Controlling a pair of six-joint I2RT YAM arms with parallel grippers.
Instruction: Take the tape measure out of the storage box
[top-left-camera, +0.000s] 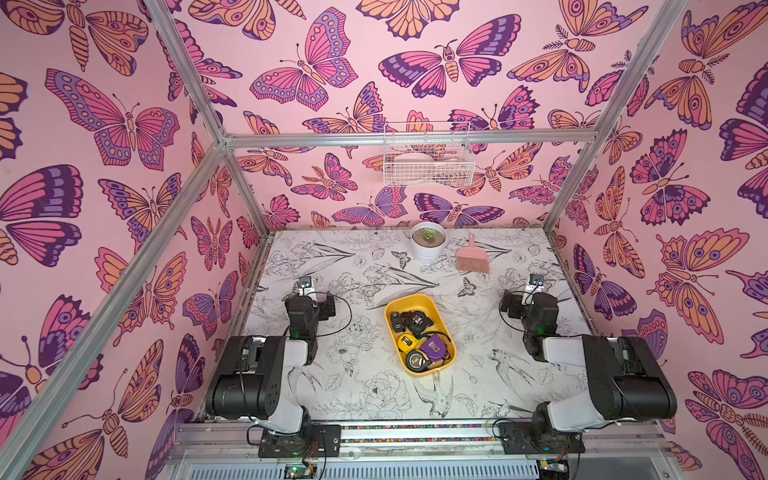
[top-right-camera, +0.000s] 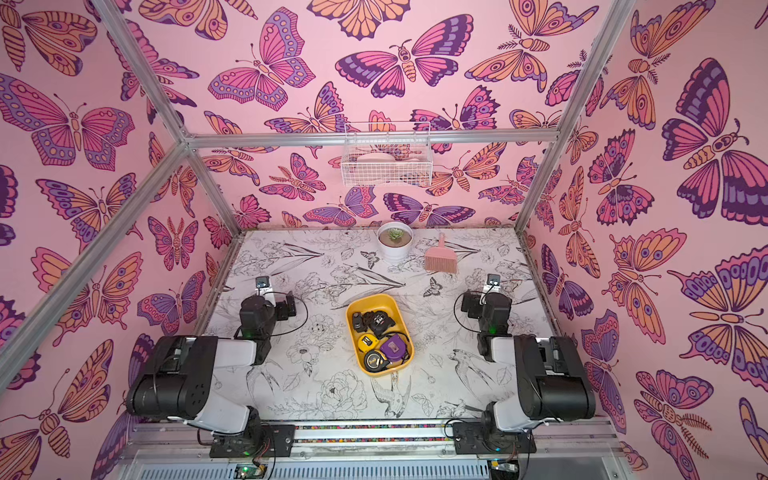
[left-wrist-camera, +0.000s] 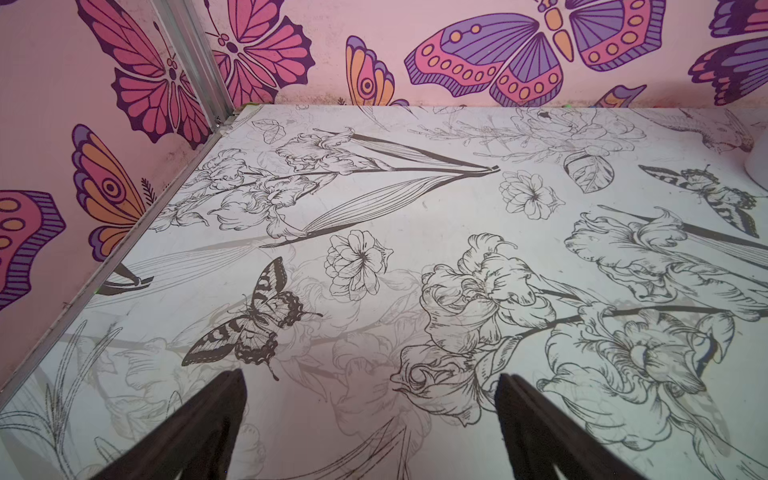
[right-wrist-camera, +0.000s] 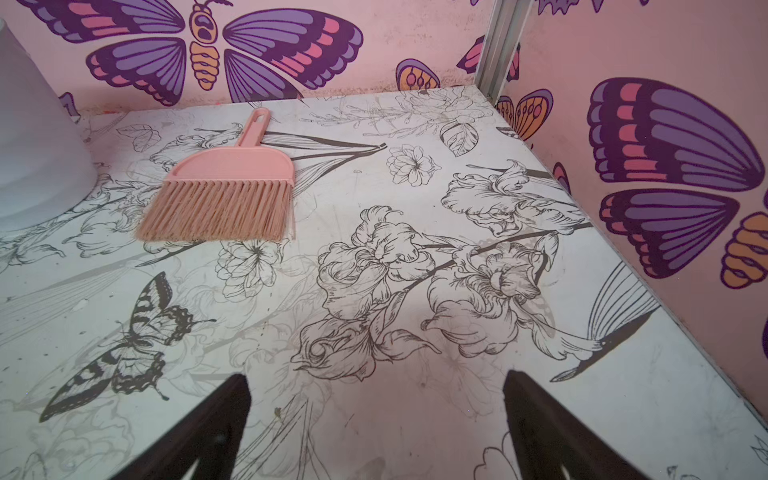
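Note:
A yellow storage box (top-left-camera: 393, 339) lies in the middle of the table, holding several small items in a jumble. Among them are a yellow piece with black trim (top-left-camera: 406, 341), a purple one (top-left-camera: 434, 347), a round black one with a pale face (top-left-camera: 417, 361) and black ones (top-left-camera: 417, 321). Which is the tape measure is hard to tell at this size; the yellow piece looks most like one. To the left of the box my left gripper is open and empty, over bare table. On the other side, my right gripper also stands open, nothing between its fingers.
Behind the box stand a white plant pot (top-left-camera: 428, 249) and a pink brush (top-left-camera: 473, 256). A white wire basket (top-left-camera: 429, 172) hangs on the back wall. Patterned table surface is clear on both sides of the box.

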